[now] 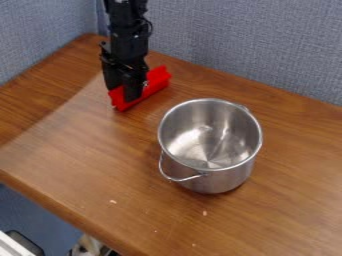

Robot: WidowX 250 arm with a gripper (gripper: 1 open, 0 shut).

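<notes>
A black gripper (127, 78) reaches down from the top onto a red elongated object (154, 82) lying diagonally on the wooden table (80, 150). The gripper appears shut on the red object's middle to lower-left part, which it partly hides.
A large steel pot (210, 140) with wire handles stands to the right and nearer, apart from the red object. The table is clear at left and far right. Grey padded walls rise behind, and the table's edge runs along the lower left.
</notes>
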